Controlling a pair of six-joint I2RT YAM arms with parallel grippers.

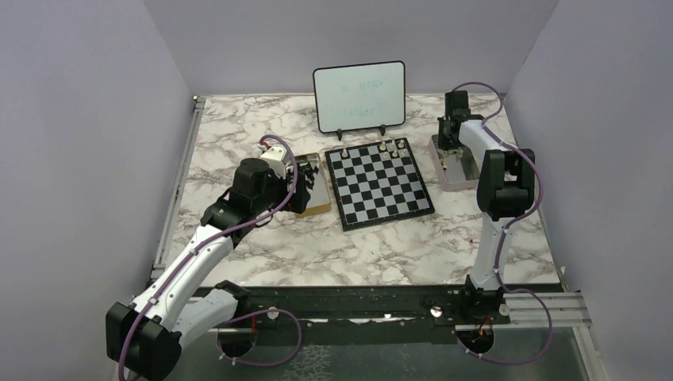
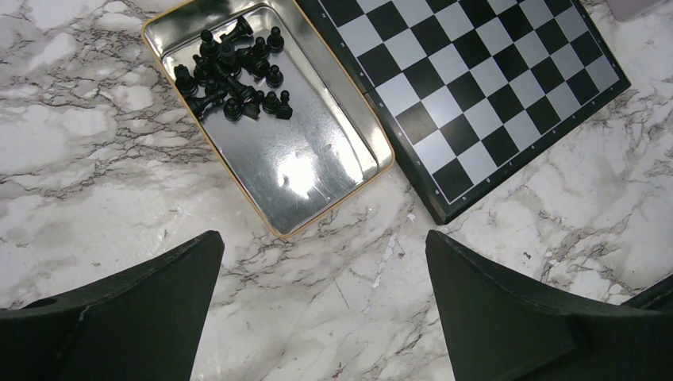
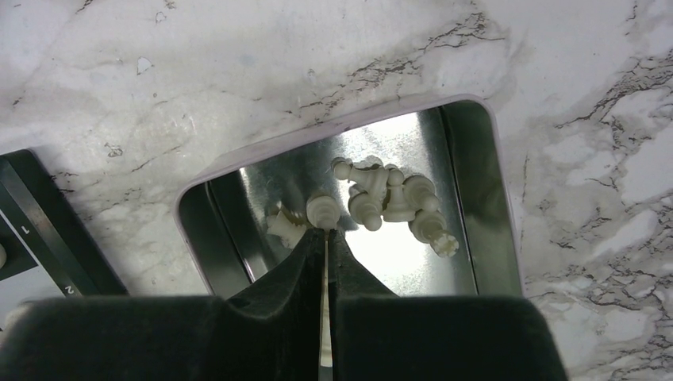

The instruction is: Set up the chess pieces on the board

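Note:
My right gripper is down inside the steel tray (image 3: 484, 182) of white chess pieces, its fingers closed on a white piece (image 3: 324, 210) at their tips. More white pieces (image 3: 365, 208) lie heaped to its right, another on its left. The chessboard (image 1: 379, 190) holds several white pieces (image 1: 385, 156) along its far side. My left gripper hangs open over the marble near the gold-rimmed tray (image 2: 381, 151), where black pieces (image 2: 228, 59) lie jumbled at one end.
A whiteboard (image 1: 359, 95) on stands is behind the board. Bare marble lies in front of the board and left of the black pieces' tray.

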